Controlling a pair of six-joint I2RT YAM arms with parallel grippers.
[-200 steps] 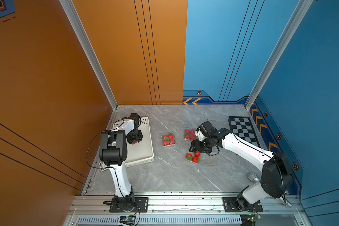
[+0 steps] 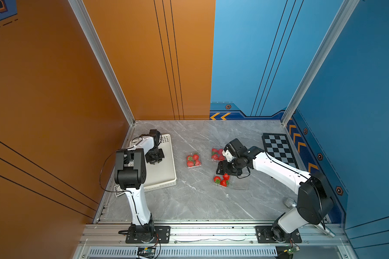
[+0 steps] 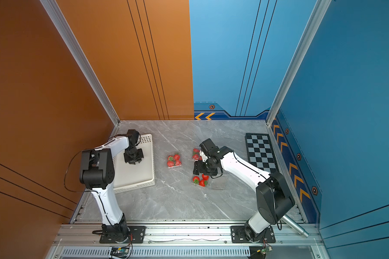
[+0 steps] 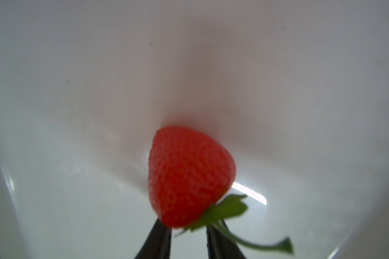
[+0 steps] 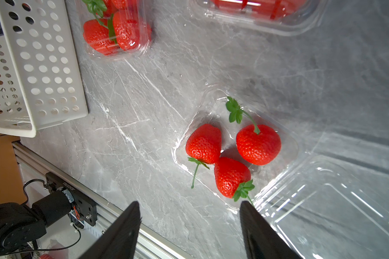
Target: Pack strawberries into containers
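Note:
In the left wrist view a red strawberry (image 4: 190, 172) with a green stem lies inside the white basket. The fingers of my left gripper are close together at its leafy end; the berry hides part of the tips, so whether they grip it cannot be told. My right gripper is open and empty above the table, near a clear container (image 5: 285, 155). That container holds three strawberries, with its empty lid half (image 5: 354, 190) folded out alongside. A packed container (image 2: 193, 160) stands between basket and right arm; another (image 2: 216, 154) is just behind the right gripper.
The white basket (image 2: 174, 169) with raised, perforated walls surrounds my left gripper. A checkered black-and-grey board (image 2: 280, 149) lies at the far right. Bare marble table (image 2: 194, 198) fills the front middle.
Both arms have hardly moved. The bit of red visible under my left gripper has shrunk from view. The right forearm has shifted very slightly; containers are unchanged.

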